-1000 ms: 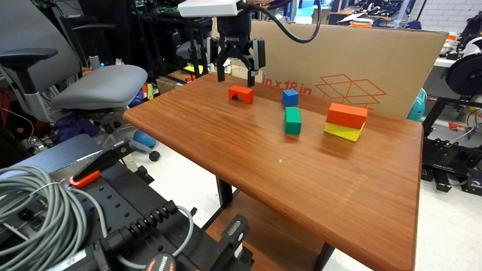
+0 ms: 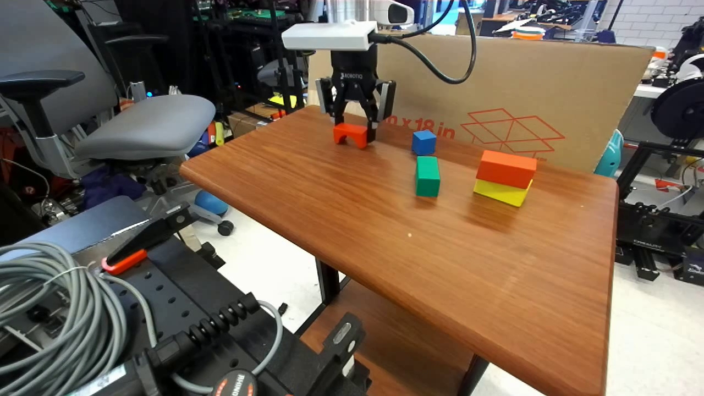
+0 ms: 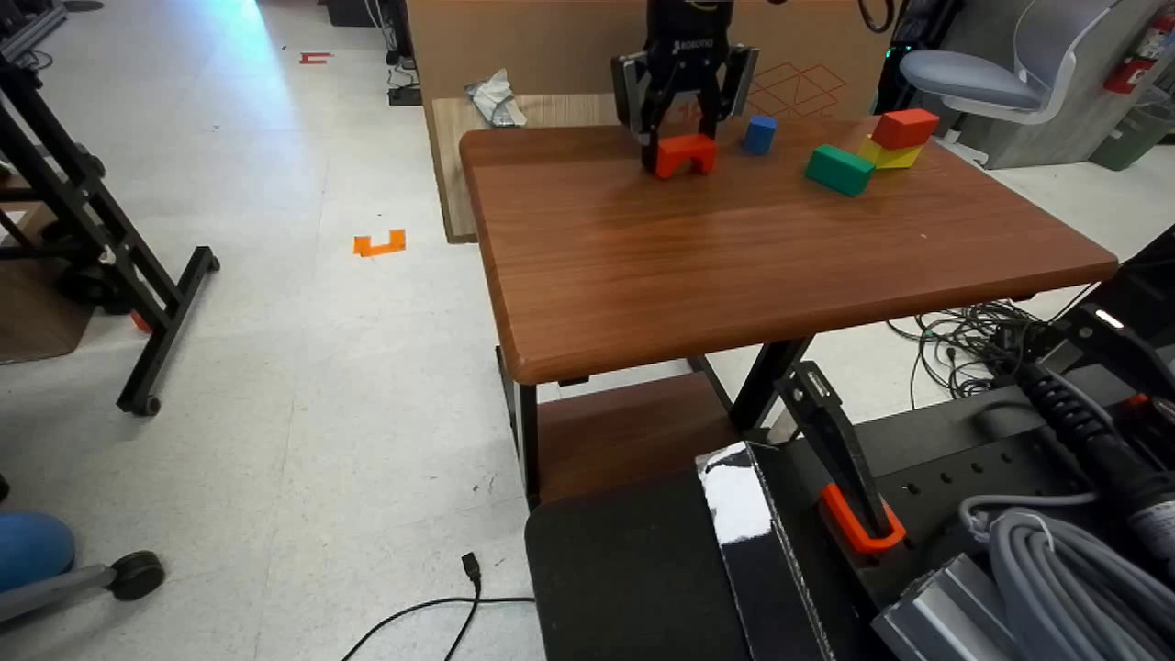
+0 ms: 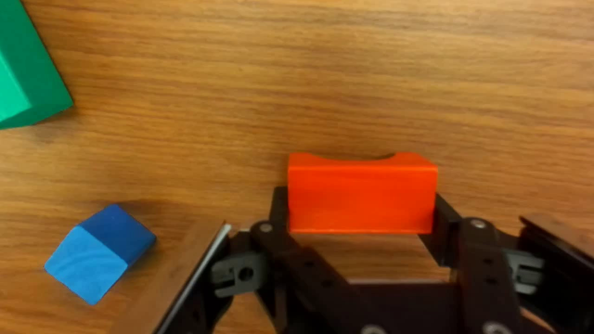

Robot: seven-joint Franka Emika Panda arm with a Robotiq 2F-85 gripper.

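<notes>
An orange-red arch block (image 2: 350, 135) stands at the table's far left in exterior view 1, its cutout facing down. My gripper is shut on it, one finger against each end of the block in the wrist view. In exterior view 2 the same arch block (image 3: 685, 154) sits at or very near the tabletop; any small gap beneath it cannot be made out. To its right is a blue cube (image 2: 423, 142), with a green block (image 2: 427, 176) nearer the front. An orange block (image 2: 506, 169) rests on top of a yellow block (image 2: 501, 192).
A tall cardboard sheet (image 2: 528, 99) rises along the table's back edge, close behind my gripper. The front and middle of the wooden table (image 2: 422, 251) are clear. In the wrist view the blue cube (image 4: 100, 253) lies left of my fingers.
My gripper has come down from above the arch block and closed on its two ends. The arch block and the other blocks look to be in the same places.
</notes>
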